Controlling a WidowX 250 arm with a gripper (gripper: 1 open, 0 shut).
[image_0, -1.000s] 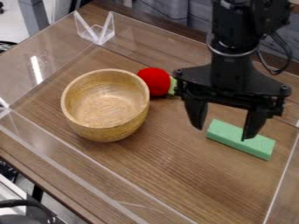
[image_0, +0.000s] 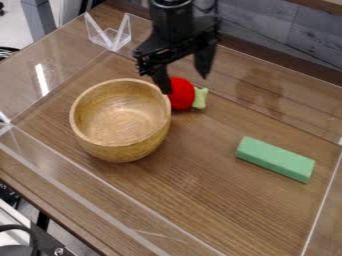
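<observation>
A wooden bowl (image_0: 120, 128) sits at centre left. A red round object (image_0: 182, 92) with a pale green part lies just behind it to the right. My gripper (image_0: 178, 62), dark and blurred, is over the back of the table, just above the red object; whether it is open or shut is unclear. A green rectangular block (image_0: 275, 160) lies at the right.
A clear wire or plastic holder (image_0: 110, 28) stands at the back left. A black cable (image_0: 19, 236) shows at the lower left corner. The front and back right of the wooden table are clear.
The arm has moved left and toward the back, away from the green block to above the red object. The objects on the table look unmoved.
</observation>
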